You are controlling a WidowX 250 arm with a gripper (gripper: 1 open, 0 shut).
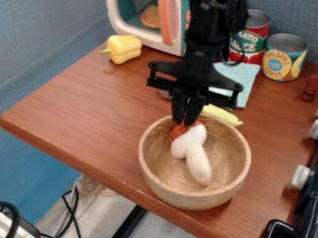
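My black gripper (187,115) hangs over the back rim of a wooden bowl (169,182). Its fingertips are low at a white toy (196,158) with a reddish-orange top, which lies in the bowl. Whether the fingers are closed on that top is hard to tell.
A yellow piece (123,48) lies at the back left. A pale yellow item (221,115) is behind the bowl, near a light blue cloth (237,84). Two cans (284,58) and a toy oven (130,11) stand at the back. The left tabletop is clear.
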